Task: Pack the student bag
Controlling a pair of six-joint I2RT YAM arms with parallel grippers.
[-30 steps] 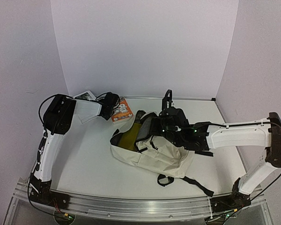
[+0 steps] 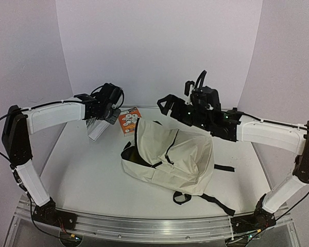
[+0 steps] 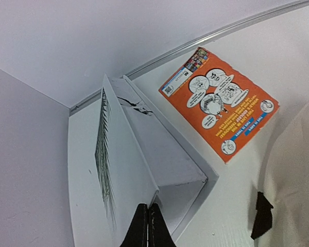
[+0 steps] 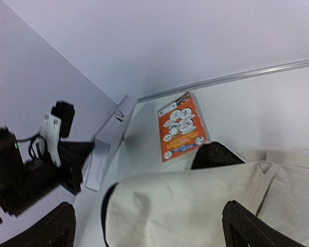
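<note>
A cream backpack [image 2: 175, 159] lies on the table, its top flap [image 4: 180, 200] now lying over much of the opening. An orange book [image 3: 216, 103] lies behind it. At back left, my left gripper is shut on the edge of a thin white cover [image 3: 123, 154] with a printed side, tilted up above a white box-like piece [image 3: 175, 159]; whether that is one item cannot be told. My right gripper [image 2: 169, 103] stands open and empty above and behind the bag, the flap below it.
Black straps [image 2: 219, 206] trail toward the front edge. The table [image 2: 87, 180] is clear at front left and right. Walls close in the back and both sides, near the left gripper.
The left gripper rose and moved left, raising the white cover. The right gripper rose away from the bag, and the flap fell over the yellow interior.
</note>
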